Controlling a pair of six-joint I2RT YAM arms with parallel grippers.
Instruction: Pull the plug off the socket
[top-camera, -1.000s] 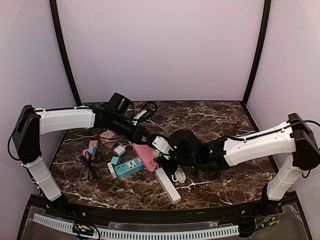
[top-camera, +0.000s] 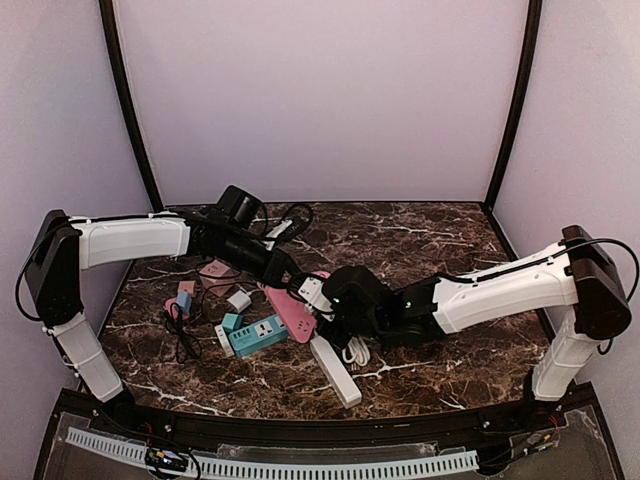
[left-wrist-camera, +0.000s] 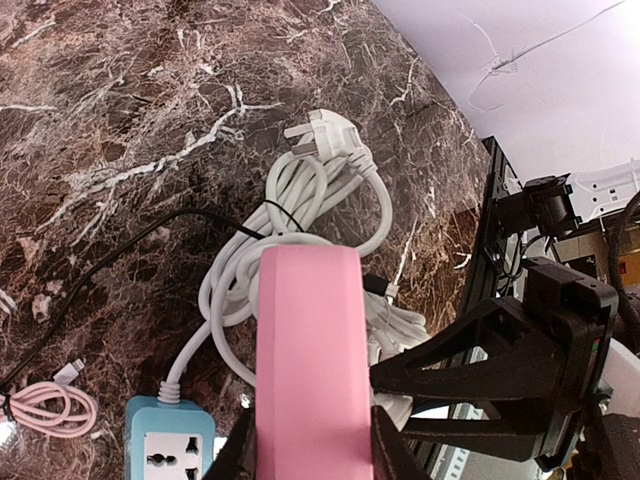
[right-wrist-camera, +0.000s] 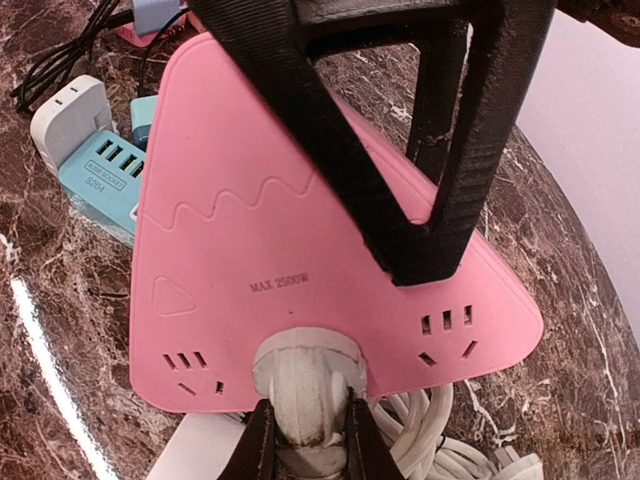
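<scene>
The pink triangular socket (right-wrist-camera: 225, 235) is held up off the table, its printed face filling the right wrist view. My left gripper is shut on the socket body, which stands edge-on between its fingers in the left wrist view. Against the lower middle of the socket face sits a white plug (right-wrist-camera: 308, 385), with my right gripper shut on it. The plug's round base touches the face; its pins are out of sight. From above, the arms mostly cover the socket and hide the plug.
A white power strip (top-camera: 336, 372) and coiled white cable (left-wrist-camera: 300, 195) lie below the socket. The teal power strip (top-camera: 258, 336) is to the left, among small adapters and dark cables. Behind the arms, the marble tabletop (top-camera: 400, 225) is clear.
My right gripper has moved left, closer to the pink socket, mostly in the earlier part of the second. The left arm and the socket look still.
</scene>
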